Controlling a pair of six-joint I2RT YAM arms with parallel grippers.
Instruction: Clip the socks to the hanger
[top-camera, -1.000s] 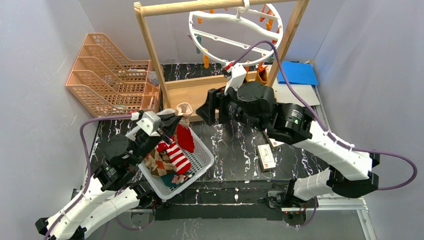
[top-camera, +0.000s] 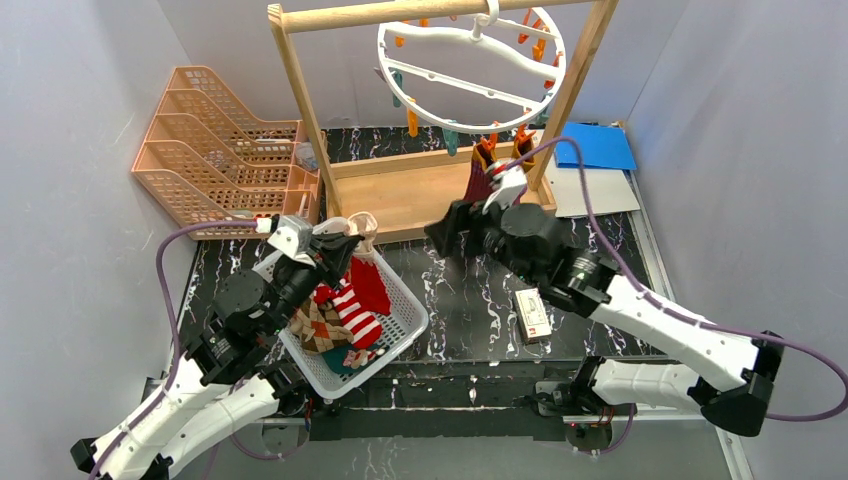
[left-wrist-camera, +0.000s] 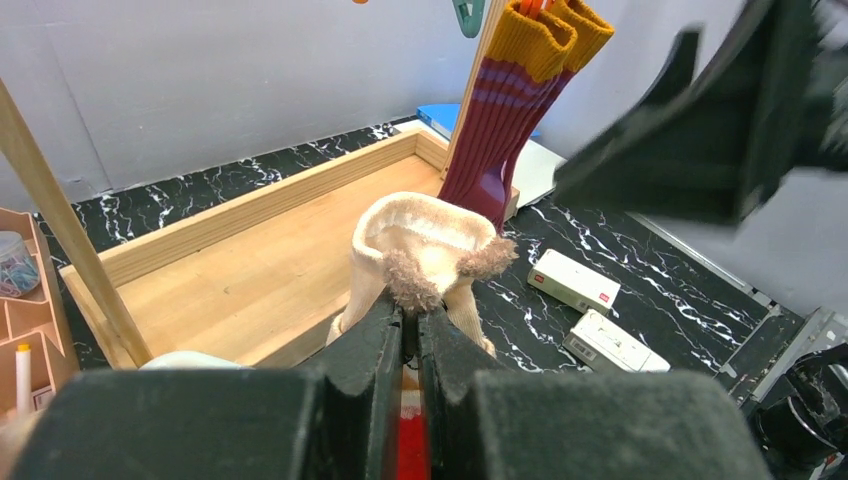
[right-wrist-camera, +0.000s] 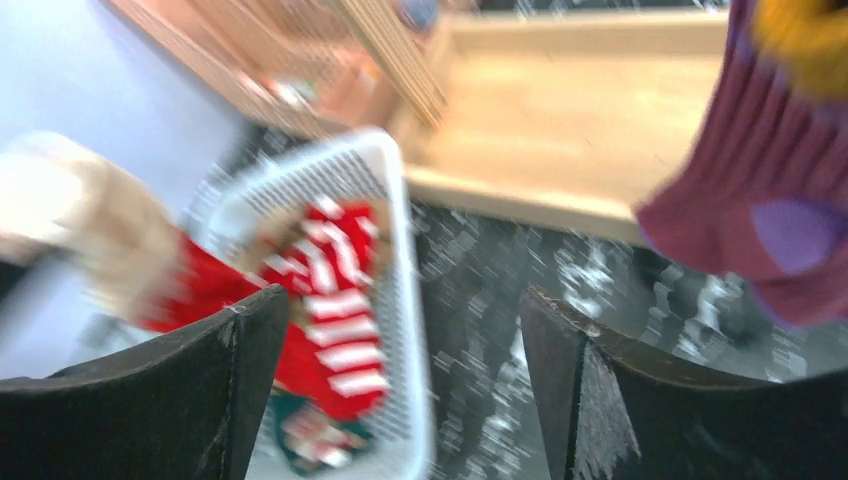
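Note:
My left gripper is shut on a cream-cuffed sock (left-wrist-camera: 425, 225) with brown fuzzy trim. The sock's red foot (top-camera: 370, 288) hangs over the basket. My right gripper (top-camera: 440, 238), blurred, stands open to the right of that cuff, apart from it; nothing lies between its fingers. The white round hanger (top-camera: 440, 122) hangs from the wooden frame, with orange and teal clips along its rim. Two maroon socks with mustard cuffs (left-wrist-camera: 545, 45) dangle from orange clips on the hanger's near right side, just behind the right gripper in the top view.
The grey basket (top-camera: 405, 325) holds a red-and-white striped sock (top-camera: 352, 315), an argyle sock (top-camera: 318, 328) and a teal one. An orange rack (top-camera: 215, 150) stands at the left. Small white boxes (top-camera: 532, 315) lie right of the basket. Dark tabletop between is clear.
My right gripper came down and to the right. More of the maroon socks shows now. The left gripper, still holding the cream-cuffed sock, has barely moved.

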